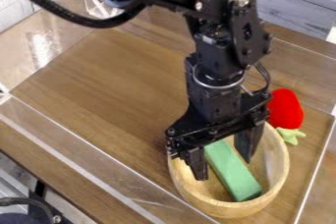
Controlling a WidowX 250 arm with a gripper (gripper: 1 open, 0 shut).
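My black gripper (221, 147) hangs low over a pale wooden bowl (192, 192) at the lower right of the view, its fingers apart and reaching down toward the bowl's inside. A green block (235, 177) lies in the bowl, slanting beneath the gripper. Whether the fingers touch the block cannot be told from this angle. Behind the bowl, to its right, a red strawberry-like toy (286, 108) with light green leaves lies on the wooden table.
The wooden table (105, 90) is clear left of the bowl, bordered by transparent edging along the front. A black cable arches over the upper left. A white wall stands behind. Another dark object shows at the bottom left corner.
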